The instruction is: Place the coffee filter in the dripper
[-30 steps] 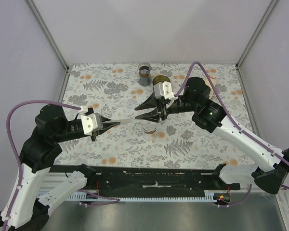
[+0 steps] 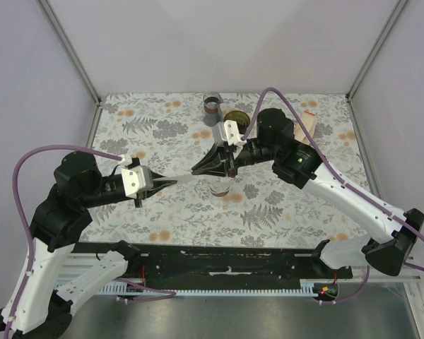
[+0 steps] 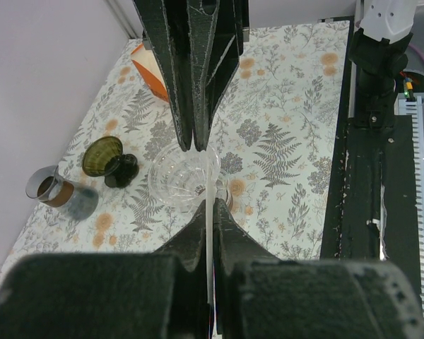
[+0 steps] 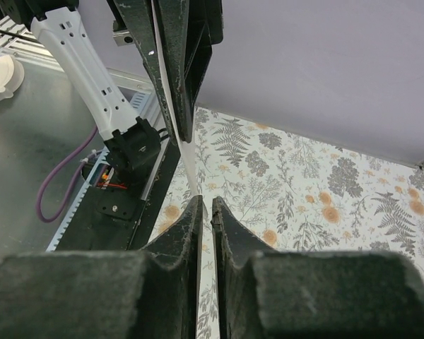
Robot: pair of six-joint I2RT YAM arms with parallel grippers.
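A thin white paper filter (image 2: 179, 178) stretches between the two grippers above the table. In the left wrist view it is an edge-on strip (image 3: 210, 183). My left gripper (image 2: 162, 181) is shut on its left end. My right gripper (image 2: 198, 170) is at its other end, fingertips close together around or beside the paper; whether they grip it I cannot tell. A clear dripper (image 3: 171, 180) stands on the table beneath, mostly hidden in the top view.
A glass carafe (image 2: 212, 108), a green glass vessel (image 2: 237, 119) and a paper pack (image 2: 306, 128) sit at the back of the patterned table (image 2: 141, 131). The front middle is clear.
My right gripper has moved slightly left and down in the top view onto the filter's end, its fingers closer together. My left gripper has barely moved.
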